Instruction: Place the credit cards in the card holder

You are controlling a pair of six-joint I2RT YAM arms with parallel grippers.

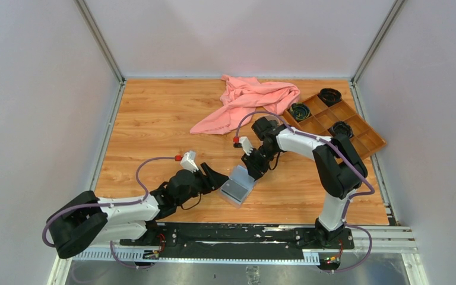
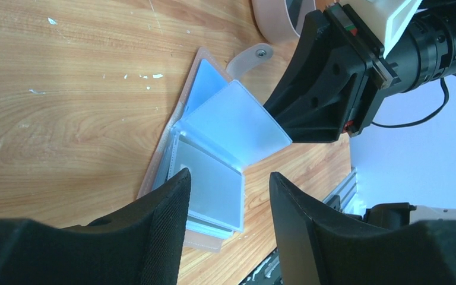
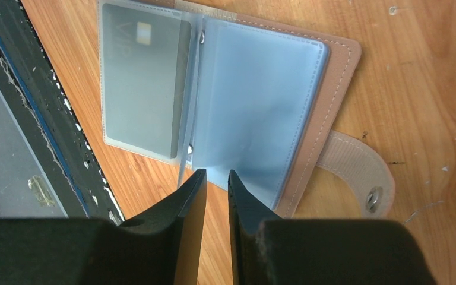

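Observation:
The open card holder (image 1: pixel 237 187) lies on the table between my two grippers, with a tan cover and clear bluish sleeves. In the right wrist view, a grey card (image 3: pixel 145 80) with a gold chip and faint "VIP" lettering shows inside one sleeve. One sleeve page (image 2: pixel 237 124) stands raised at a tilt in the left wrist view. My left gripper is open at the holder's near side, nothing between its fingers. By the raised page's edge is my right gripper, its fingers slightly apart with nothing visible between them; whether it touches the page I cannot tell.
The holder's strap with a snap (image 3: pixel 359 172) sticks out to one side. A pinkish round container (image 2: pixel 279 18) stands beyond it. A pink cloth (image 1: pixel 249 101) lies at the back, and a wooden compartment tray (image 1: pixel 356 127) with black coils at the right. The table's left side is clear.

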